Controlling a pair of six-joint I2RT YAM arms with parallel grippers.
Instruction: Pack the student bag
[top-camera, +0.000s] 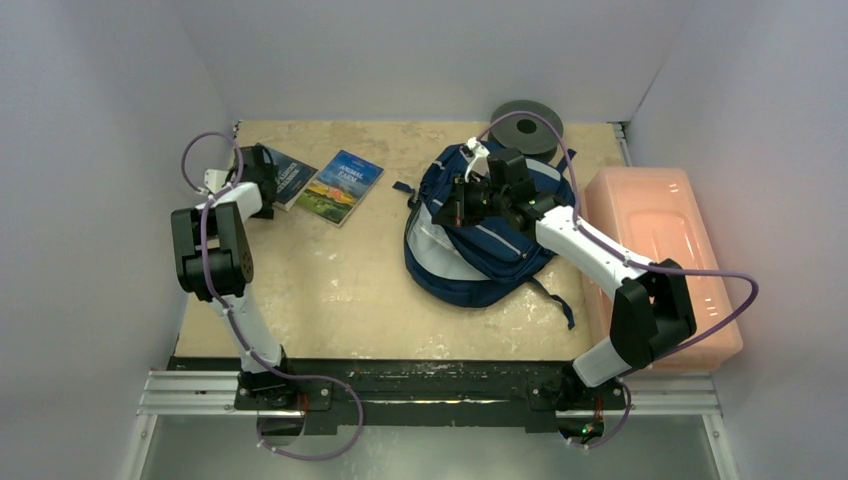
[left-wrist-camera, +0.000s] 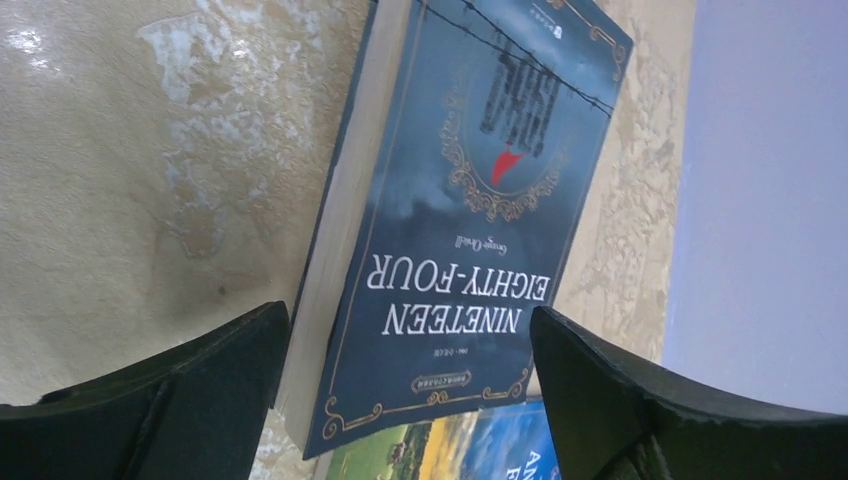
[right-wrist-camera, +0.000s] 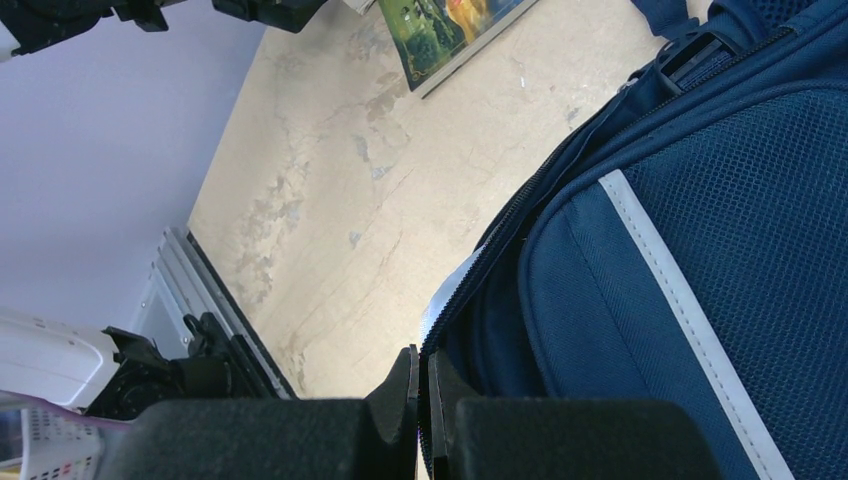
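Note:
A dark blue "Nineteen Eighty-Four" book (left-wrist-camera: 455, 220) lies flat at the back left of the table. My left gripper is part open over the book's near end, one finger beside the spine and the other near the opposite edge. In the top view the left arm hides part of this book (top-camera: 291, 178). Beside it lies the "Animal Farm" book (top-camera: 341, 187). A navy backpack (top-camera: 470, 292) rests right of the table's middle, its pale lining showing. My right gripper is shut on the bag's zippered edge (right-wrist-camera: 490, 262).
A dark round spool (top-camera: 526, 128) sits behind the backpack. Along the right side stands a pink bin (top-camera: 655, 230). Bare table (top-camera: 330, 300) stretches between the left arm and the bag.

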